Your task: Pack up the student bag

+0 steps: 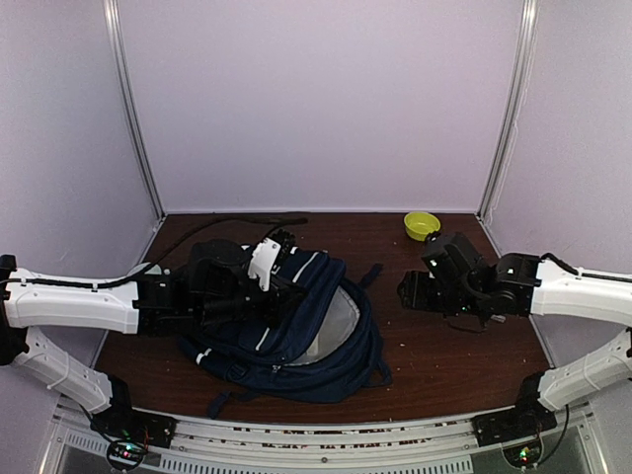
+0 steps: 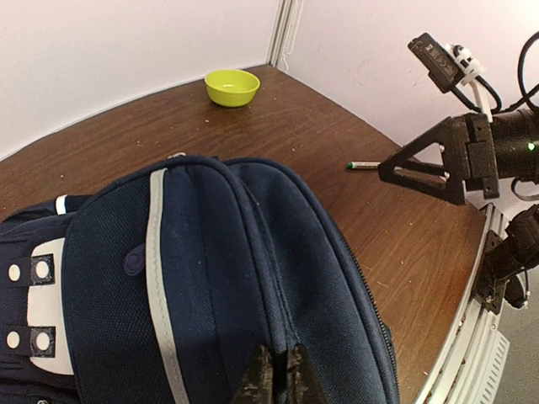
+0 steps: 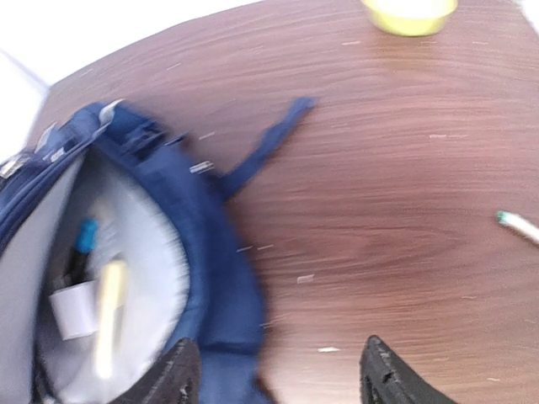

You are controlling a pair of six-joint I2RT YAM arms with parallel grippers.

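Observation:
The navy backpack (image 1: 336, 375) (image 2: 210, 269) lies open on the table, its grey lining showing. In the right wrist view several items sit inside, among them a yellowish stick (image 3: 109, 311) and a white block (image 3: 72, 307). My left gripper is shut at the front flap's edge; only backpack fabric shows at its tips, and what is pinched is unclear. My right gripper stands open over the table right of the bag, nothing between its fingers. A pen with a green tip (image 2: 364, 165) (image 3: 520, 225) lies on the table to the right.
A yellow-green bowl (image 1: 422, 226) (image 2: 232, 87) stands at the back right. The table (image 1: 454, 375) is clear between bag and right edge except for the pen and the bowl. White walls enclose the back and sides.

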